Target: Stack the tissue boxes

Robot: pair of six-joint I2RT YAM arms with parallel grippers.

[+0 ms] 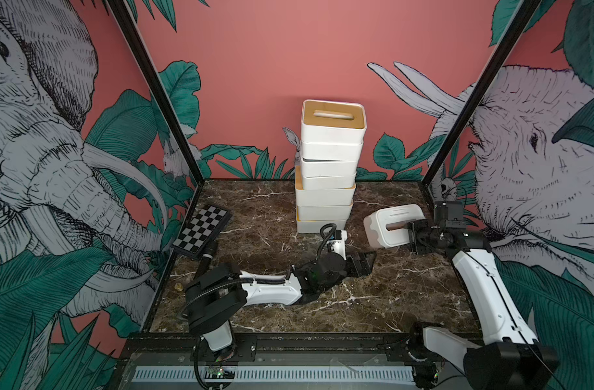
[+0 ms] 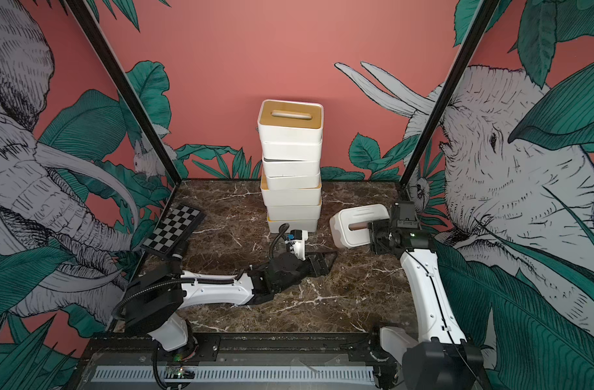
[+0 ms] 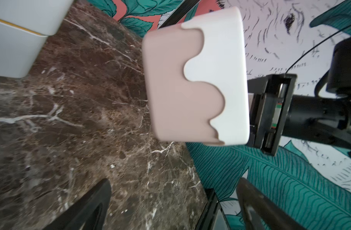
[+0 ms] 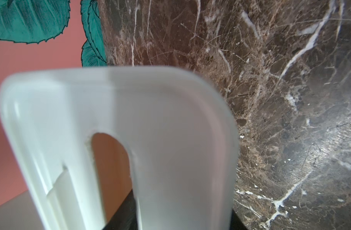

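A tall, slightly uneven stack of several white tissue boxes [image 1: 324, 197] stands at the back middle; its topmost box [image 1: 334, 132] has a wooden lid with a slot. To the right of the stack, my right gripper is shut on a white and pale pink tissue box [image 3: 187, 88], gripping the wall beside its slot. This box hangs tilted above the table. My left gripper is open and empty, in front of the stack and to the left of the held box. In the left wrist view its fingers [image 3: 94, 203] point toward the held box.
The dark marble table [image 1: 387, 299] is bare across the front and right. A black checkered board [image 1: 202, 229] lies at the left edge. Patterned walls enclose the sides and back.
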